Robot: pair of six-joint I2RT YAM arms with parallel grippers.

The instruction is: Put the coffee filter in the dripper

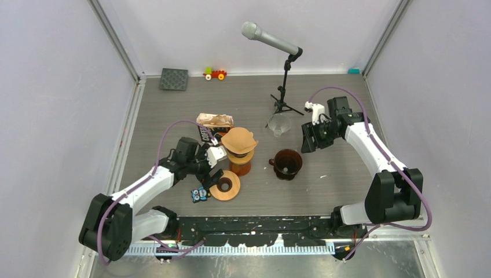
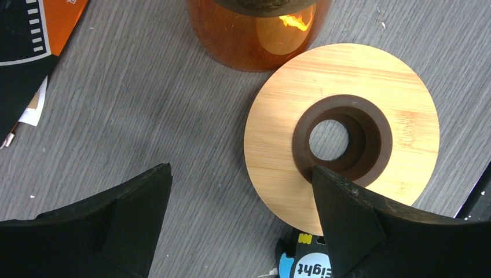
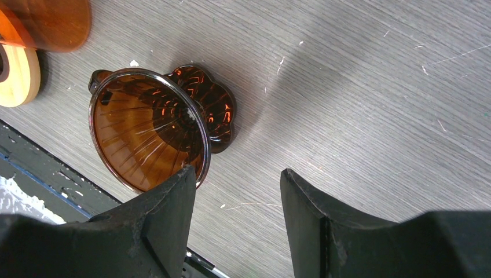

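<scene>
The tan paper coffee filter (image 1: pixel 239 140) stands spread open on top of an amber vessel with a wooden collar (image 1: pixel 239 157), left of centre. To its right, the brown translucent dripper (image 1: pixel 286 163) rests on the table; in the right wrist view its ribbed inside (image 3: pixel 139 139) looks empty. My left gripper (image 1: pixel 213 178) is open over the table's left part, close to a round wooden ring (image 1: pixel 225 194); nothing is held between its fingers. Above and to the right of the dripper in the top view, my right gripper (image 1: pixel 309 143) also hangs open, with nothing held.
A coffee bag (image 1: pixel 215 121) lies behind the left gripper, and a small blue-and-black packet (image 1: pixel 200 194) lies by the wooden ring. A clear glass cup (image 1: pixel 279 124) and a microphone stand (image 1: pixel 282 95) stand farther back. Bare table stretches right of the dripper.
</scene>
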